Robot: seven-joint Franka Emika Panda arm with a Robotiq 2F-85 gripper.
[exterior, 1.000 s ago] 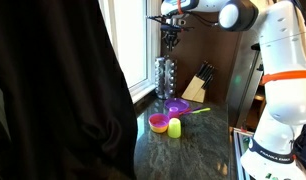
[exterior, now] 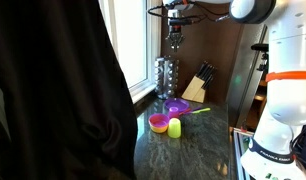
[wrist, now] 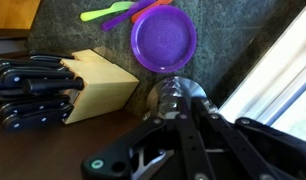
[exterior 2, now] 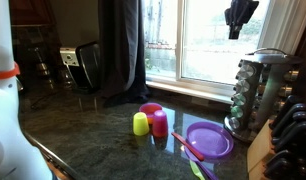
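High above the far end of the counter hangs my gripper (exterior: 174, 40), pointing down over the spice rack (exterior: 166, 76). Exterior view 2 shows the gripper (exterior 2: 234, 32) as a dark shape before the window, apart from the rack's top. From the wrist view, dark fingers (wrist: 185, 112) point towards the silver rack (wrist: 165, 92). They are shut. A purple plate (exterior 2: 209, 140) lies flat beside the rack. Nearby stand an upright yellow cup (exterior 2: 141, 124) and a pink cup (exterior 2: 159, 124).
A knife block (wrist: 103, 84) with several black-handled knives stands near the rack. Red, purple and green utensils (exterior 2: 187, 146) lie by the plate. A pink bowl (exterior 2: 150, 108) sits behind the cups. The window (exterior 2: 198, 50) borders the counter; its near-left part is covered by a dark curtain.
My gripper has shifted slightly to the right in exterior view 1, while it stays above the rack. Things on the counter have not moved.
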